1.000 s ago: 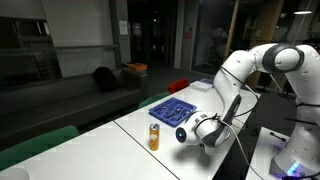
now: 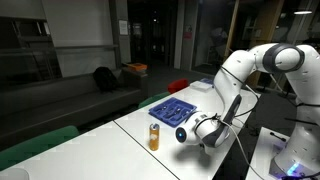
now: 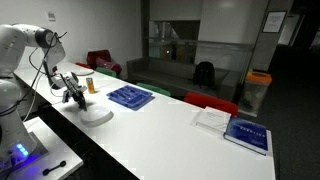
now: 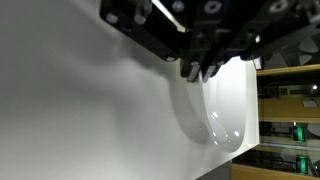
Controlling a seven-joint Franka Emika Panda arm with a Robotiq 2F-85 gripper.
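A white oval dish (image 3: 97, 118) lies on the white table in exterior view 2, close to my gripper (image 3: 80, 106). In the wrist view the dish (image 4: 228, 112) stretches away to the right of the dark fingertips. My gripper is low over the table there, its fingers close together beside the dish's near end. Whether they touch the rim, and what is between them, is too small and dark to tell. Exterior view 1 has the gripper (image 2: 205, 149) near the table's front edge, partly hidden by the arm.
An orange bottle (image 2: 154, 138) stands left of the arm. Behind it is a blue tray (image 2: 167, 111). A white box (image 3: 212, 120) and a blue box (image 3: 247, 135) lie at the table's far end. Open table lies between the tray and these boxes.
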